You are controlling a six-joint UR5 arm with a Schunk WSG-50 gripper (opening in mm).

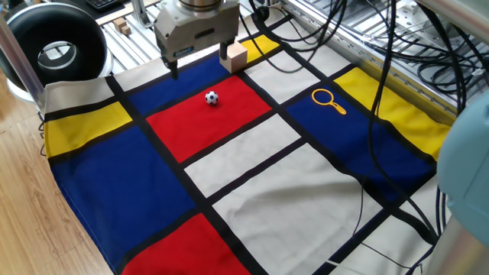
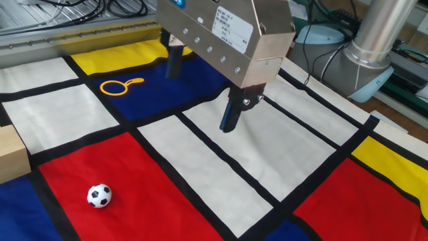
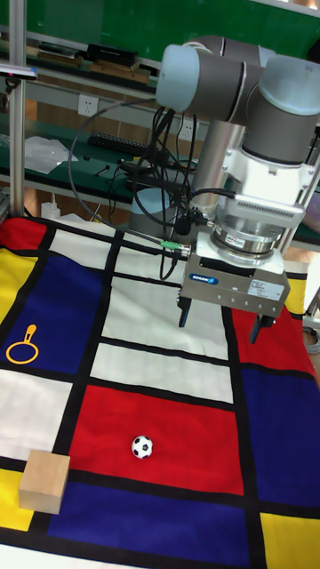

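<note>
High over the cloth hangs my gripper [image 1: 200, 64] [image 2: 200, 100] [image 3: 220, 330], its two black fingers wide apart and nothing between them. A small black-and-white ball [image 1: 212, 98] [image 2: 99, 195] [image 3: 142, 446] rests on the red patch, clear of the fingers. The pale wooden cube [image 1: 235, 58] [image 2: 10, 155] [image 3: 44, 482] sits by the corner of the blue and yellow patches; exterior view 2 cuts it off at the left edge. On another blue patch lies a yellow magnifier-shaped ring with a handle [image 1: 340, 109] [image 2: 136, 81] [image 3: 31, 332].
The colour-block cloth [image 1: 252, 156] covers the table, with wide bare areas around the objects. Black cables [image 1: 374, 99] hang at the right in exterior view 1. A black round object [image 1: 84, 30] stands beyond the cloth at the left.
</note>
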